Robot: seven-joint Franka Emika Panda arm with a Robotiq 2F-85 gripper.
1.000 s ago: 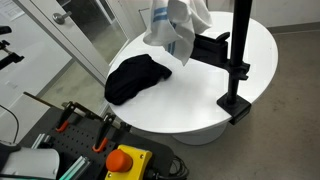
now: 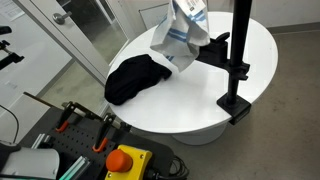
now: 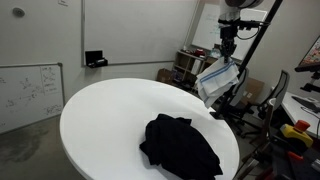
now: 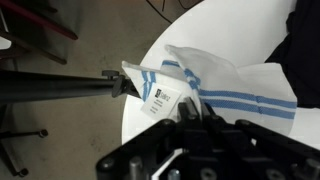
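Observation:
A white towel with blue stripes (image 3: 217, 80) hangs in the air above the right part of the round table, gathered at its top. My gripper is shut on the cloth, as the wrist view shows, with a white label beside the fingers. In exterior view 1 the towel (image 2: 182, 38) fills the top middle, and the gripper is out of that picture. On the table lies a crumpled black cloth (image 2: 136, 78), apart from the towel; it also shows in exterior view 2 as a dark heap (image 3: 180, 146) near the front edge.
The white table (image 3: 110, 112) is otherwise mostly bare, with free room around the black cloth. A black post (image 2: 238, 60) is clamped at the table's edge. A red emergency button (image 2: 119, 160) on a yellow box sits in the foreground.
The towel has turned in exterior view 1, and its label now shows at the top. The black cloth has not moved.

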